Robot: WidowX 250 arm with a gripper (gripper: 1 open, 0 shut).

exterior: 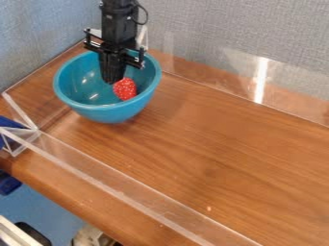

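A turquoise bowl [90, 101] sits on the wooden table at the left back corner. Inside it, toward the right, rests a red speckled strawberry-like ball [125, 89]. My black gripper [112, 73] reaches down into the bowl just left of and above the red ball. Its fingers look close together, and I see nothing held between them; the tips are partly hard to make out.
The wooden table [218, 163] is clear to the right and front. Clear panels and grey walls border the back and left. A blue object [10, 135] with white strips is at the left edge.
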